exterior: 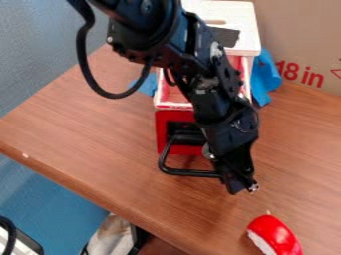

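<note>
The black robot arm reaches down from the top over a red box [173,125] with a white interior rim. Its gripper [241,185] points down, low over the wooden table, right in front of the box; whether its fingers are open or shut is not clear. A red object with a white stripe [274,237] lies at the lower right near the frame's bottom edge, apart from the gripper.
The wooden table [94,139] is clear on the left. A white board [229,14] stands behind the box, with blue material [264,75] beside it. A cardboard sheet [306,40] fills the upper right.
</note>
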